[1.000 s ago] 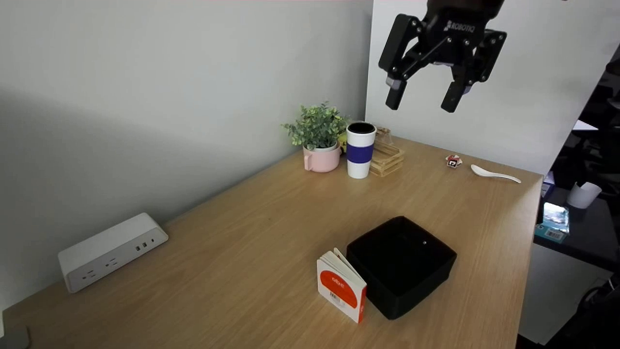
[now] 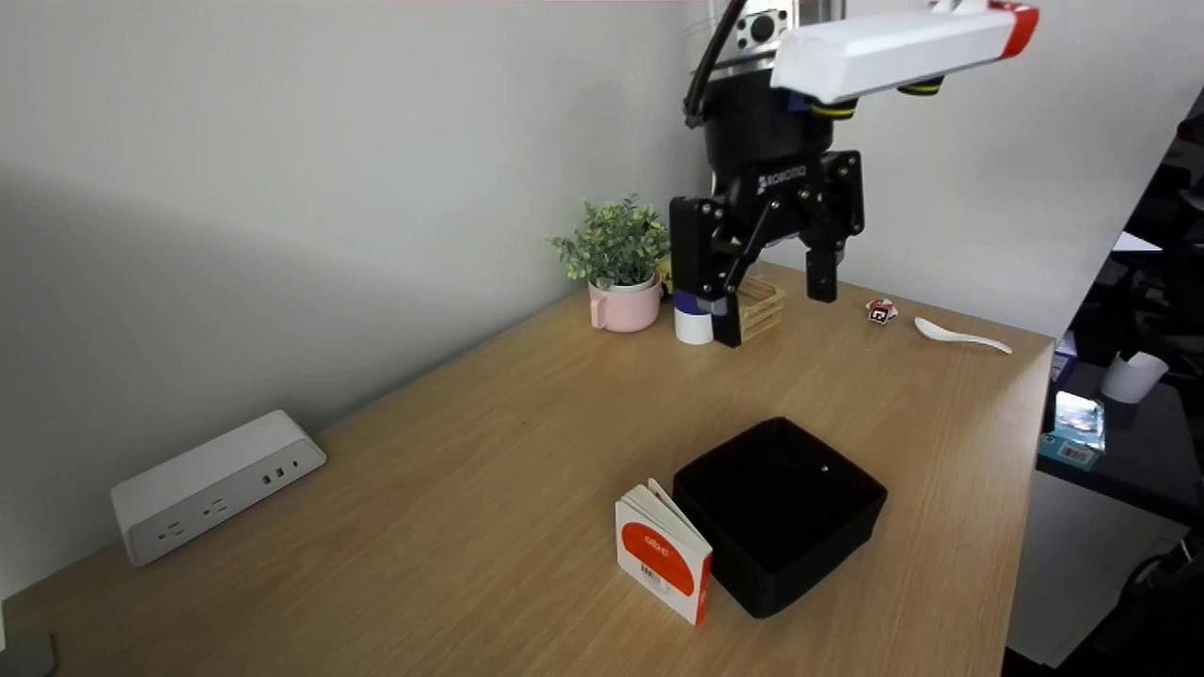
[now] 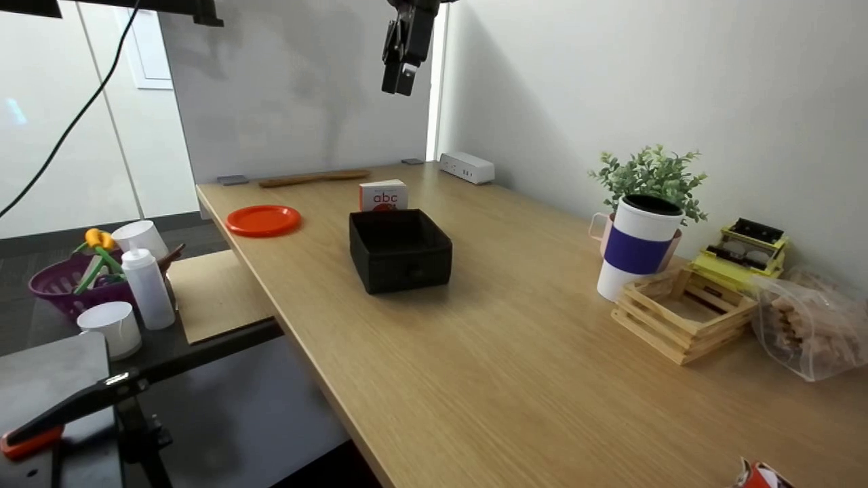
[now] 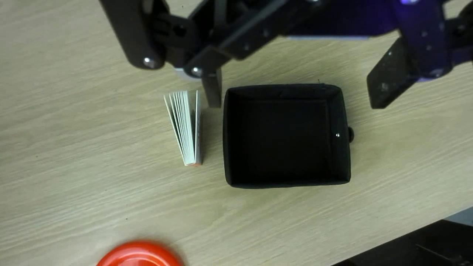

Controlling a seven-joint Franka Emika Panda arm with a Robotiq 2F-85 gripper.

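My gripper (image 2: 779, 314) hangs open in the air above the table, its fingers wide apart with nothing between them. From the wrist view, a black square box (image 4: 283, 142) lies below the gap between the fingers; it is empty apart from a small shiny spot on its side wall. A small white board book (image 4: 188, 128) stands upright on edge beside the box, its pages slightly fanned. Its red and white cover (image 2: 660, 564) faces the camera in exterior view 1. Only part of my gripper (image 3: 400, 77) shows at the top of exterior view 2.
A red plate (image 3: 262, 221) lies near the table edge beyond the box. Along the wall stand a white cup with a purple band (image 3: 640, 248), a potted plant (image 2: 618, 254), a wooden crate (image 3: 687, 313) and a power strip (image 2: 220, 485). Open table surrounds the box and book.
My gripper has moved lower and to the left in exterior view 1, now partly covering the cup and crate. It stays open; the box and book have not moved.
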